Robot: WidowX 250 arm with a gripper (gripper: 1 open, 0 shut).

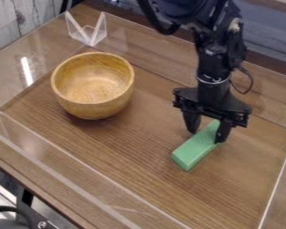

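A black gripper (207,121) hangs from the arm above a green rectangular block (196,152) on the wooden table, its lower end over the block's upper end. Whether the fingers touch the block, and how far apart they stand, is hard to tell against the dark body.
An empty tan bowl (94,83) sits at left. A clear plastic object (88,29) stands at the back left. The front of the wooden table (133,183) is clear, and a black cable lies at the lower left edge.
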